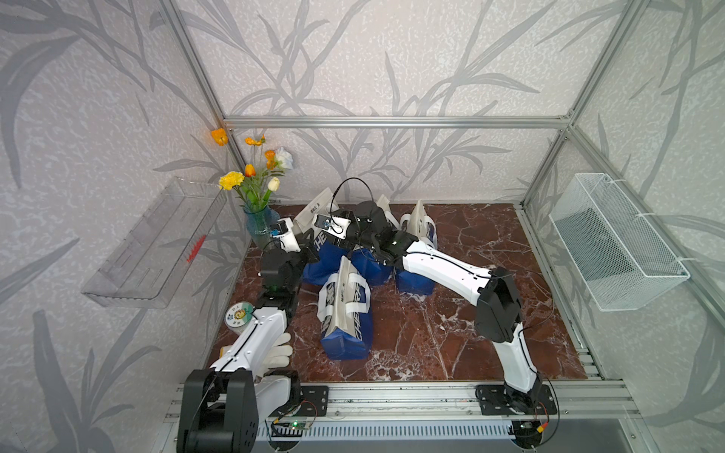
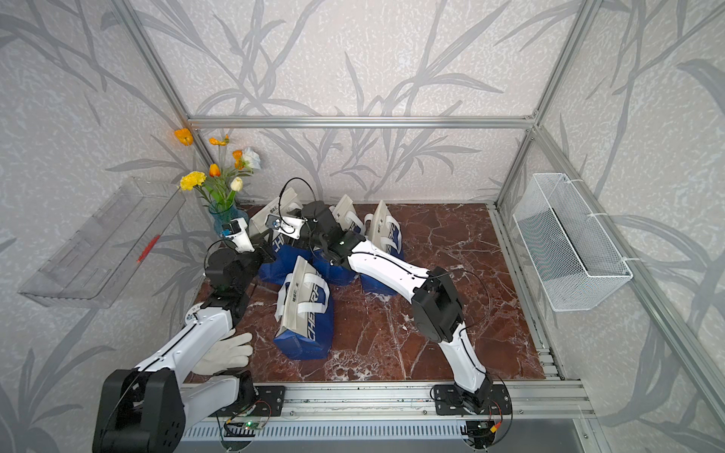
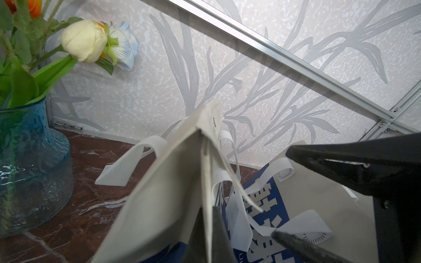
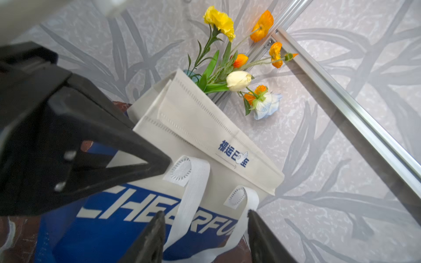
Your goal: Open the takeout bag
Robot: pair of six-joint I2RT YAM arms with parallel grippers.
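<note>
A blue and cream takeout bag (image 1: 322, 260) stands at the back left, its folded cream top (image 4: 210, 127) and white handles visible in the right wrist view. My left gripper is shut at this bag; a thin cream edge runs down at its fingertips, though whether it is pinched is hard to tell. My right gripper stands open, facing the bag's printed front and handles, with its fingers apart. The top views partly hide both fingertips behind the arms.
Other bags (image 1: 346, 343) stand at centre front and behind the right arm. A flower vase (image 1: 259, 222) is close at the back left, with gloves (image 2: 226, 351) at front left. The right side of the table is clear.
</note>
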